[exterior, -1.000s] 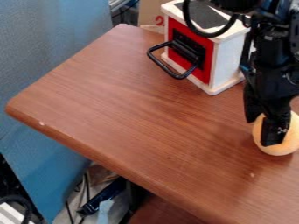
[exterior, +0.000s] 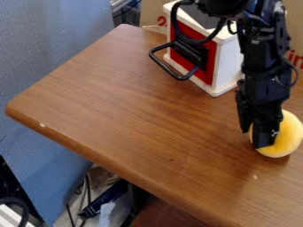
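Note:
My black gripper reaches down at the right side of the table, over a round yellow object resting on the wood. The fingertips are at its upper left side and partly hide it; whether they are closed on it is hard to tell.
A white and red box with a black handle and cables stands at the back, just left of the arm. The left and middle of the table are clear. Beyond the left edge are a blue surface and cluttered items below.
The arm and gripper have shifted slightly left, uncovering more of the yellow object, which stays in about the same place.

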